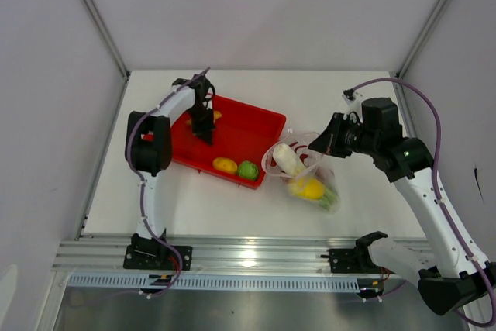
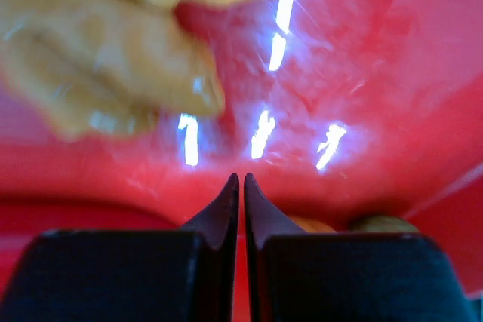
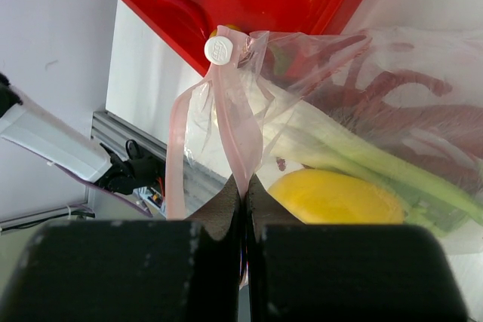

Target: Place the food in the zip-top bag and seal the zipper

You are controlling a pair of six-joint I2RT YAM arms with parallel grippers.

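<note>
The yellow ginger root (image 2: pixel 113 58) lies on the red tray floor, at the upper left of the left wrist view. My left gripper is shut with its tips together and nothing between them, apart from the root. From above, that gripper (image 1: pixel 208 142) is low inside the tray, and the arm hides much of the ginger (image 1: pixel 217 115). My right gripper is shut on the rim of the clear zip bag (image 3: pixel 238 122), whose white slider (image 3: pixel 219 50) shows above. Inside the bag are a white food (image 1: pixel 287 160), a yellow one (image 1: pixel 313 189) and green stalks (image 3: pixel 370 152).
The red tray (image 1: pixel 252 125) also holds a yellow food (image 1: pixel 225 165) and a green one (image 1: pixel 248 170) by its front edge. Along the left wrist view's lower left runs a red pepper (image 2: pixel 75 216). White table (image 1: pixel 232 215) is clear in front.
</note>
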